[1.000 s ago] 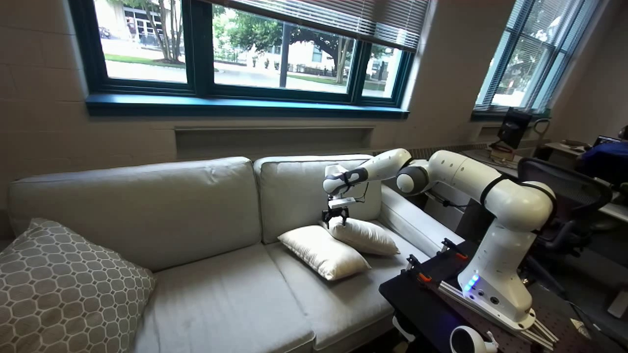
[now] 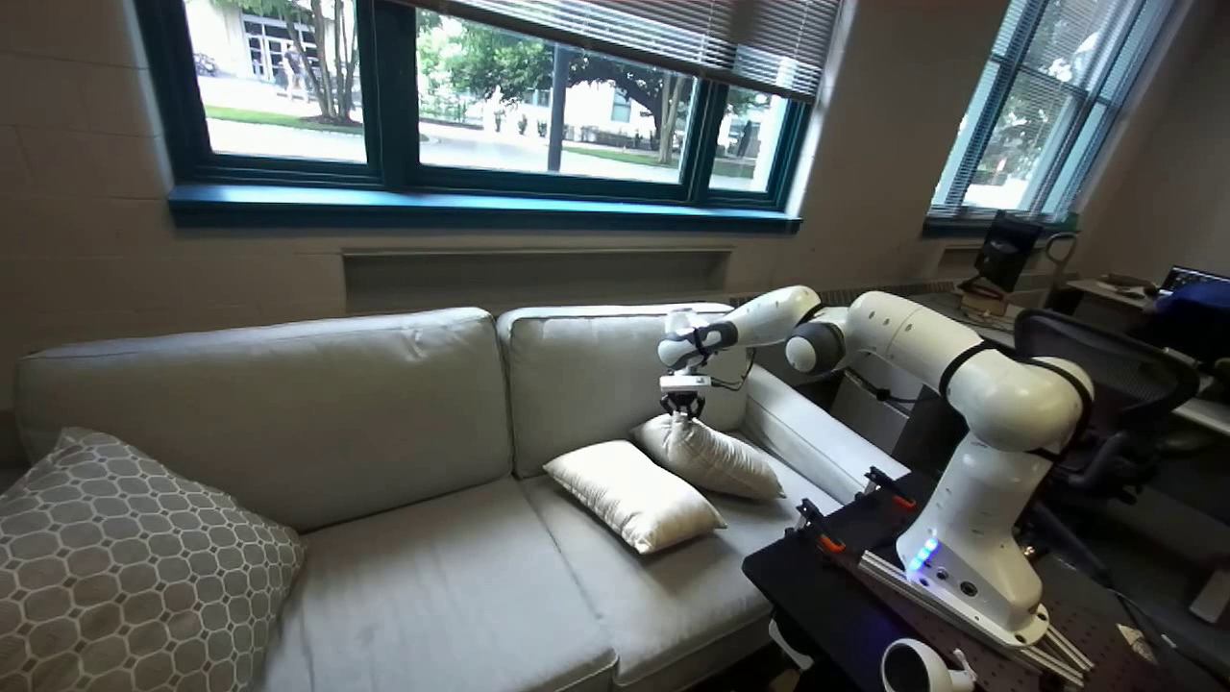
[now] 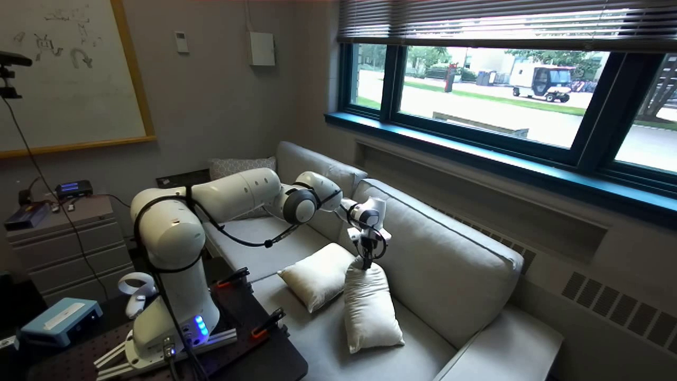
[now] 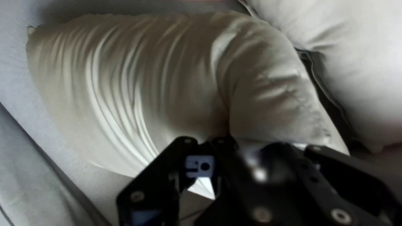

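Two cream pillows lie on the right-hand seat of the light grey sofa. My gripper (image 2: 683, 411) is shut on the rear corner of the right pillow (image 2: 717, 459), close to the backrest. Seen from the other side, that pillow (image 3: 369, 311) has its corner pinched up under the gripper (image 3: 367, 263). Deep folds run across the held pillow (image 4: 124, 83) in the wrist view, and its cloth bunches at the fingers; the fingertips themselves are partly hidden. The other pillow (image 2: 631, 496) lies flat just beside it, to its left in exterior view 1.
A patterned cushion (image 2: 138, 565) rests at the sofa's far left end. Between it and the pillows the seat (image 2: 432, 588) is bare. The backrest (image 3: 438, 247) stands close behind my gripper, and an armrest (image 2: 819, 432) bounds the right side.
My gripper has shut on the right pillow's corner and moved slightly right and up in exterior view 1. That corner is now drawn upward; the left pillow looks unmoved.
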